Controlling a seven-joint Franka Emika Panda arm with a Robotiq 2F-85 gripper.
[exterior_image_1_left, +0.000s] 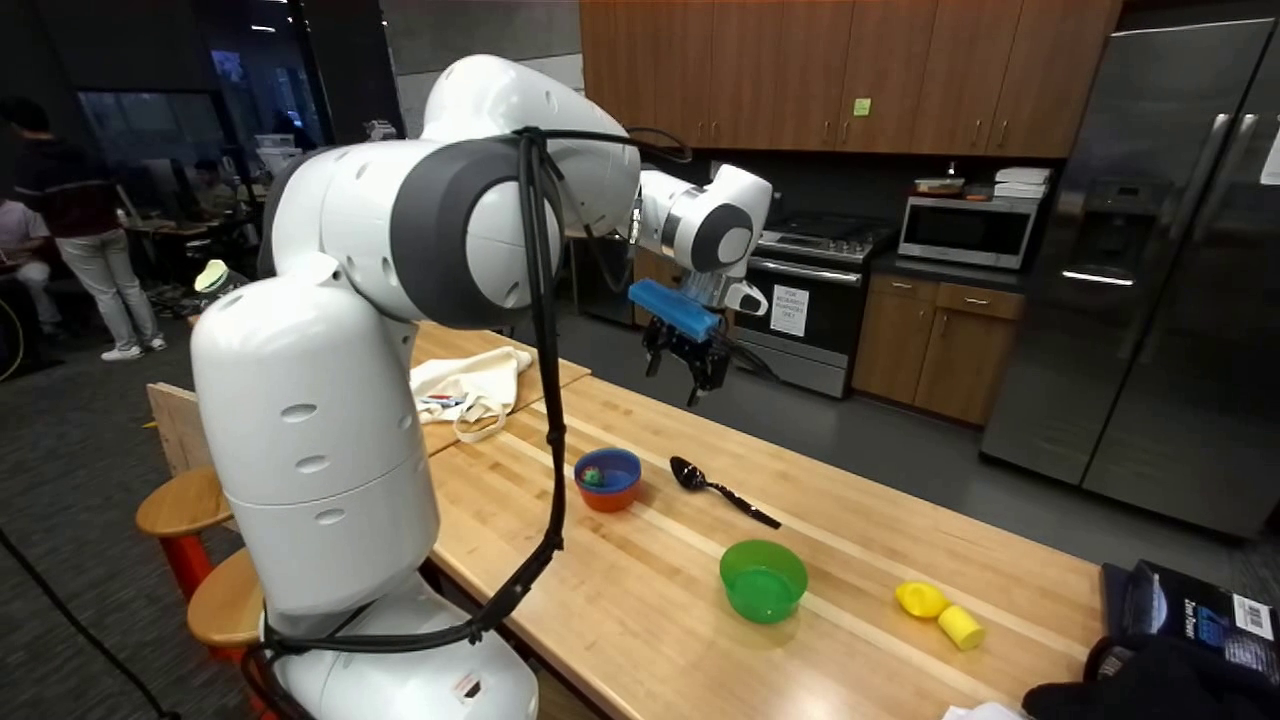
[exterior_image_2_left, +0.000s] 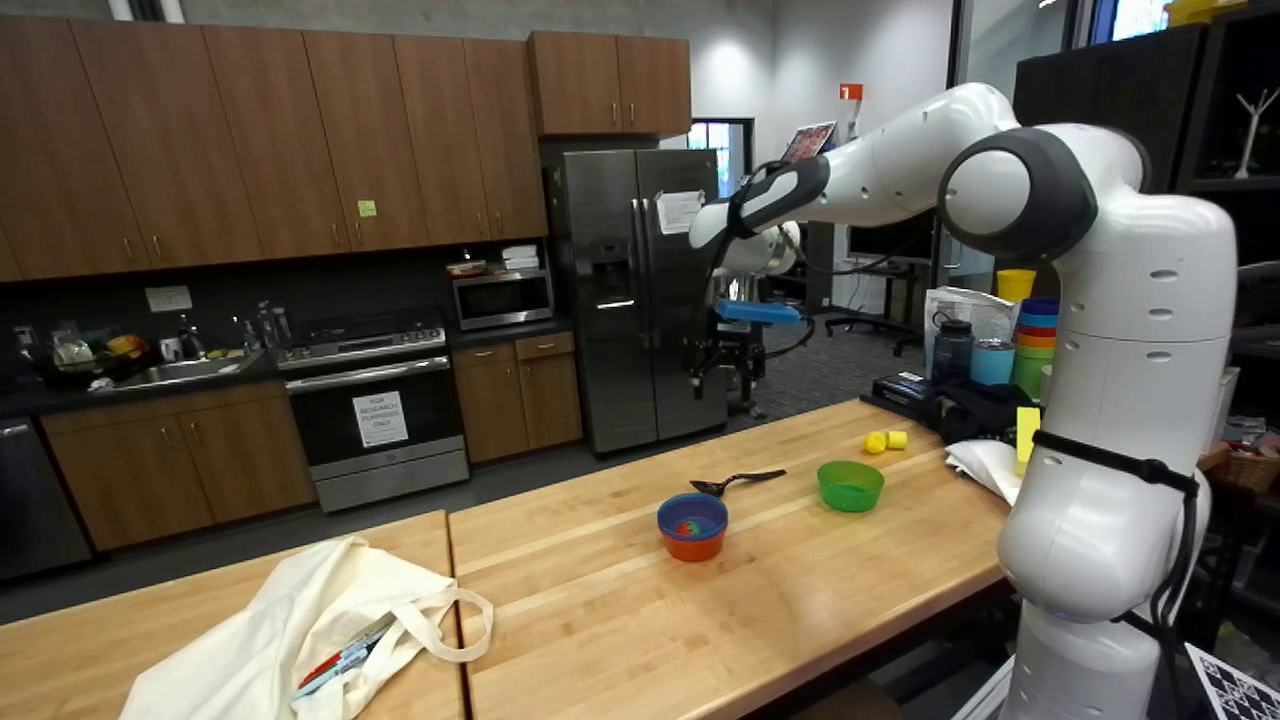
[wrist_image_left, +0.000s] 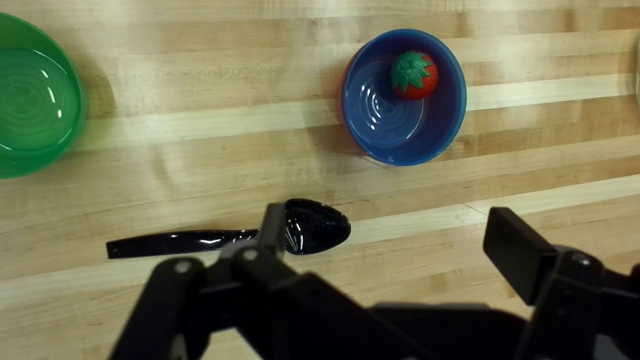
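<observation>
High over the table, my gripper stands open with nothing between its fingers. Below it in the wrist view lies a black spoon (wrist_image_left: 318, 227), its neck partly covered by the left finger. A blue bowl (wrist_image_left: 387, 144) is nested in an orange-red bowl (exterior_image_1_left: 608, 499), and a red strawberry with green leaves (wrist_image_left: 414, 74) rests inside. An empty green bowl (exterior_image_1_left: 764, 581) stands apart from them along the table. Farther down that way are a yellow lemon (exterior_image_1_left: 921, 599) and a yellow cylinder (exterior_image_1_left: 961, 626), close together.
A cream cloth bag (exterior_image_2_left: 288, 624) with pens lies across the table's other end. Dark items and a box (exterior_image_1_left: 1206, 618) crowd the opposite end. Bare wood (exterior_image_2_left: 576, 600) surrounds the bowls.
</observation>
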